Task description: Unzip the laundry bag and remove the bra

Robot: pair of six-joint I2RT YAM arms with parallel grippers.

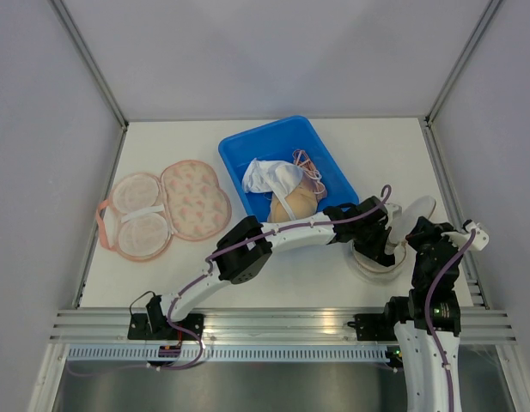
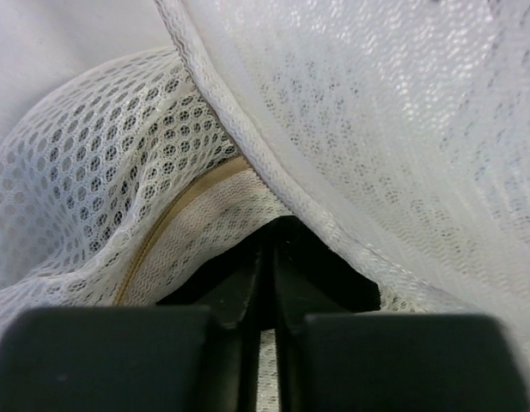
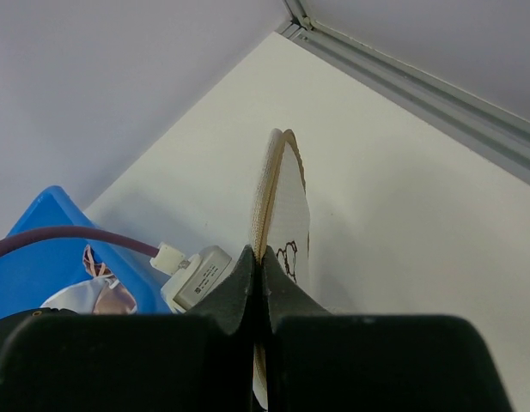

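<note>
The white mesh laundry bag [image 1: 376, 272] lies at the table's right side with its lid flap raised. My right gripper is shut on the flap's tan-trimmed edge [image 3: 265, 193] and holds it upright. Down at the bag's mouth is my left gripper [image 1: 386, 256]; in the left wrist view its fingers [image 2: 402, 360] stand close together with a narrow gap between them. Black stuff [image 2: 333, 270] shows in the opening beyond those fingers. Whether it is the bra, or is caught between the tips, is too dark to tell.
A blue bin [image 1: 239, 142] with white and beige garments stands at the back middle, partly behind my left arm. A peach, opened bag [image 1: 196, 202] lies flat at the left. Bare table [image 1: 389, 154] shows behind the laundry bag.
</note>
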